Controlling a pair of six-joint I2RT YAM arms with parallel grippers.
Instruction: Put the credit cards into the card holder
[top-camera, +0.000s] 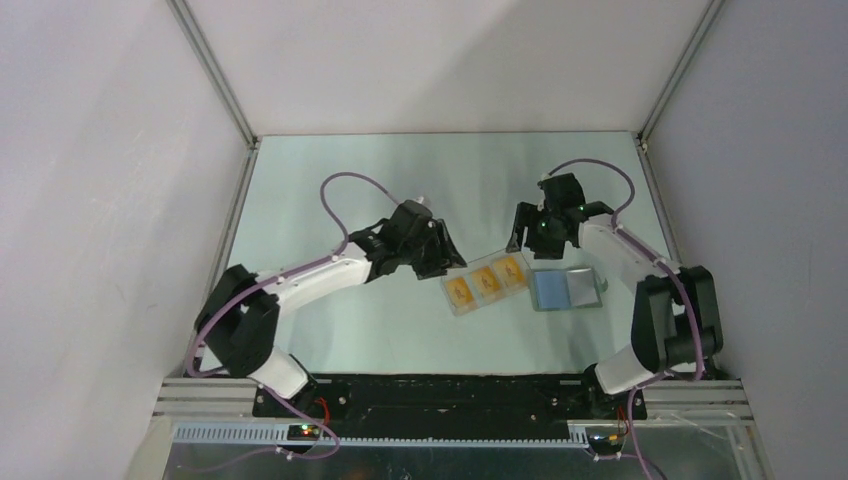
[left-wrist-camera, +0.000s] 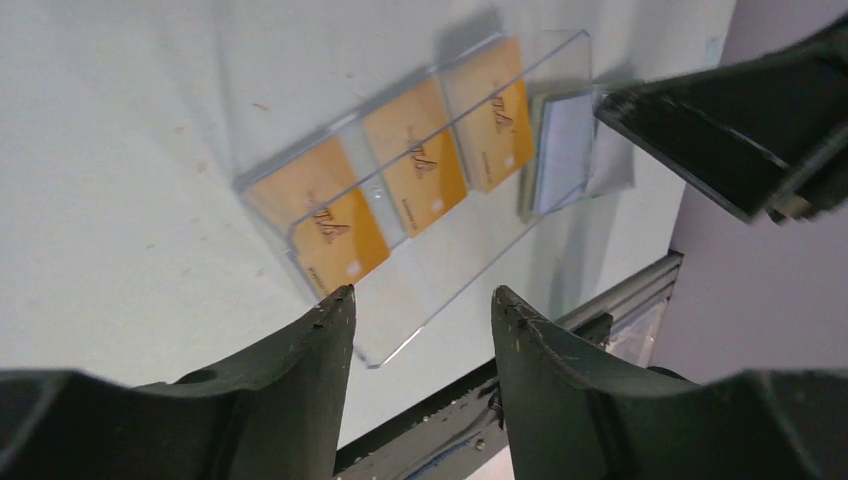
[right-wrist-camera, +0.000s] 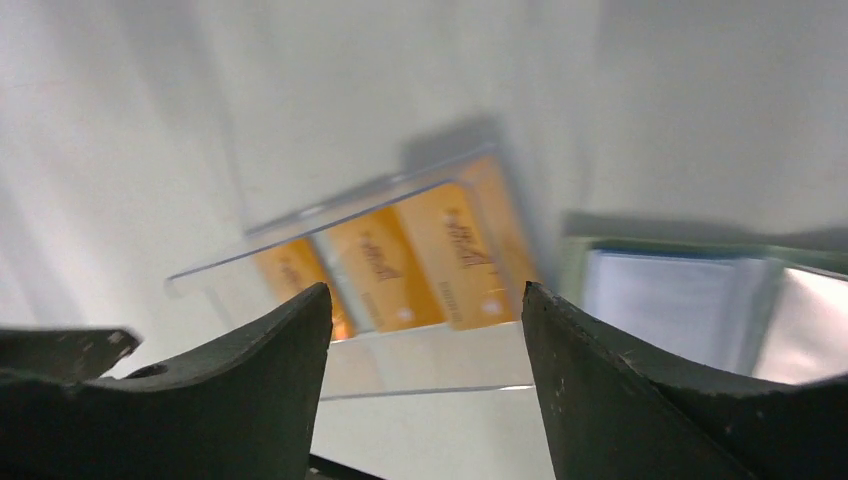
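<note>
The clear card holder lies slanted at the table's middle. Three orange cards, left, middle and right, sit side by side along it. Above the holder's left end, my left gripper stands open and empty. My right gripper is open too, over the far right end, with nothing between its fingers. Part of the right gripper's dark body shows at the upper right of the left wrist view.
A green-edged tray with a blue compartment and a white compartment lies just right of the holder. The table's far side and left part are bare.
</note>
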